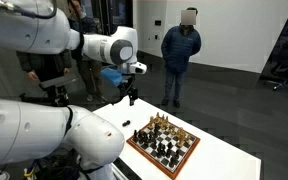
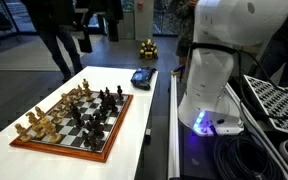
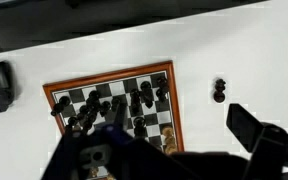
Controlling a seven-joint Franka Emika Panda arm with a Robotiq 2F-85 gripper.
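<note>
A wooden-framed chessboard [image 2: 59,148] lies on the white table, bearing light-brown pieces [image 2: 42,126] on one side and dark pieces [image 2: 96,128] on the other. In the wrist view, one dark piece [image 3: 219,91] is off the board, on the bare table beyond its right edge. My gripper is open, its black fingers [image 3: 254,132] wide apart with nothing between them. It hangs above the table, clear of the pieces, and the gripper [image 2: 98,37] shows near the top of exterior view 2. The fingers cover part of the board in the wrist view.
A dark device [image 2: 142,76] with a small lit screen sits on the table beside the board. One person [image 1: 181,45] stands behind the table, and others stand near the arm. The white table [image 1: 224,158] is clear on the board's far right in exterior view 1.
</note>
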